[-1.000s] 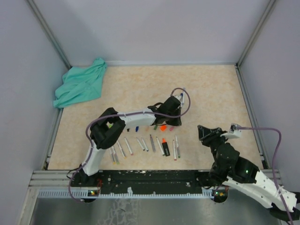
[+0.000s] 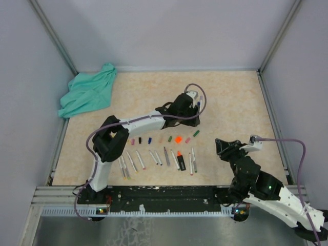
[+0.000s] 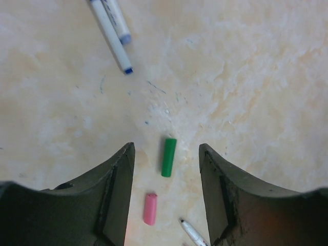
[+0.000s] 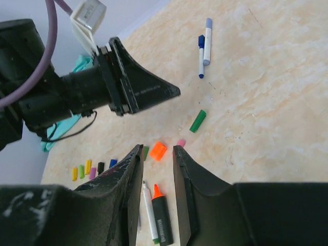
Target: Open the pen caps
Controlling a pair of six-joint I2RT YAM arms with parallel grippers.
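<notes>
Two pens with blue ends lie side by side at the back, one slim blue-ended pen (image 3: 111, 38) and one thicker whitish pen (image 3: 117, 19). A loose green cap (image 3: 168, 157) and a pink cap (image 3: 149, 208) rest on the table nearer the front. Above this area hangs my left gripper, open; the green cap shows on the table beyond its fingers, none of it gripped. Several uncapped pens, among them a white pen with a green end (image 2: 194, 160) and a black highlighter (image 2: 181, 162), form a front row. My right gripper is open and empty at the right.
Loose caps, including an orange cap (image 2: 178, 139) and a blue cap (image 2: 149, 140), lie in a row behind the uncapped pens. A teal cloth (image 2: 89, 91) is heaped at the back left. The right part of the table is clear.
My left gripper has moved toward the back and slightly left, leaving the green and pink caps in plain view from above. The right arm has barely shifted.
</notes>
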